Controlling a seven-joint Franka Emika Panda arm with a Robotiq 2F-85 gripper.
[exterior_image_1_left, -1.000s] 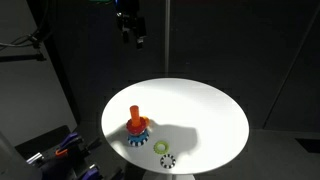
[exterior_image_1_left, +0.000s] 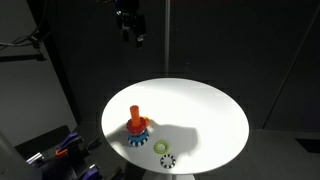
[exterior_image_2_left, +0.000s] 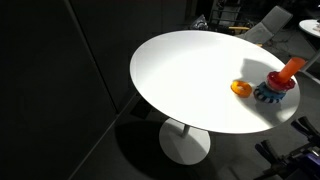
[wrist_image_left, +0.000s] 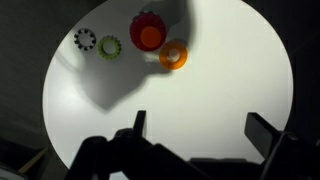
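On the white round table (exterior_image_1_left: 205, 105) stands an orange post (exterior_image_1_left: 135, 114) with a red ring (exterior_image_1_left: 131, 128) around its base and a blue piece (exterior_image_1_left: 137, 139) under it. Beside this stack lies an orange ring (wrist_image_left: 173, 54), flat on the table. A green ring (wrist_image_left: 109, 47) and a black-and-white ring (wrist_image_left: 84, 39) lie apart from it, close to each other near the edge. High above the table hangs my gripper, open, with wide space between its fingers and only tabletop below.
Most of the tabletop is bare, with shadows falling near the stack. In exterior view 2, dark parts (exterior_image_2_left: 285, 155) stand just outside the table's edge by the stack. Dark floor surrounds the table.
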